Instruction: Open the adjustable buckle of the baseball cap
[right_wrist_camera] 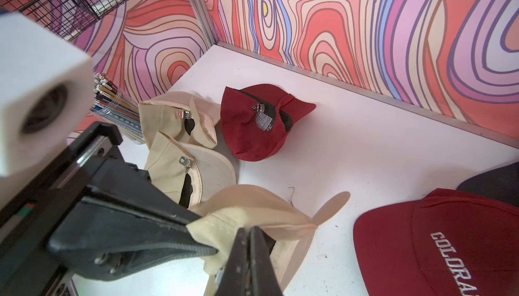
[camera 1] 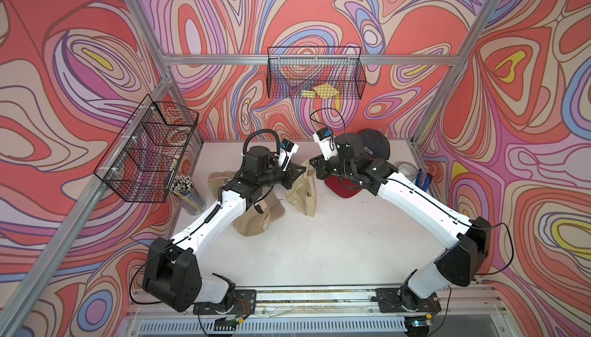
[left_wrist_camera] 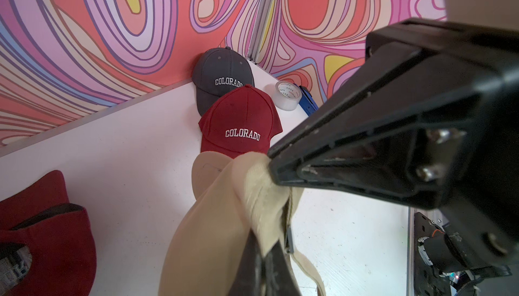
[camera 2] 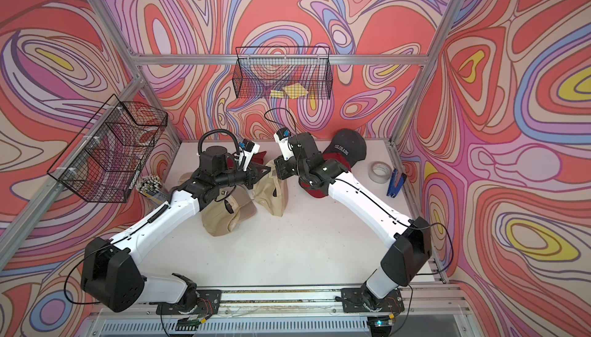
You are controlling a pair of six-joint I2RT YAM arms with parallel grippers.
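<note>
A beige baseball cap point(camera 1: 302, 197) hangs near the middle of the table, held between my two grippers. My left gripper point(camera 1: 303, 171) is shut on its cloth from the left; in the right wrist view its fingers point(right_wrist_camera: 156, 225) meet a folded edge of the cap point(right_wrist_camera: 248, 201). From the other side my right gripper point(camera 1: 313, 164) is shut on the cap too, its fingers point(left_wrist_camera: 313, 160) pressed against the top fold in the left wrist view. The buckle is hard to make out, mostly behind fingers and cloth.
Two beige caps point(right_wrist_camera: 183, 171) and a red cap point(right_wrist_camera: 251, 133) lie on the left side. Another red cap point(left_wrist_camera: 243, 117) and a dark grey cap point(left_wrist_camera: 221, 71) sit back right, by a tape roll point(left_wrist_camera: 286, 95). The front of the table point(camera 1: 344, 244) is clear.
</note>
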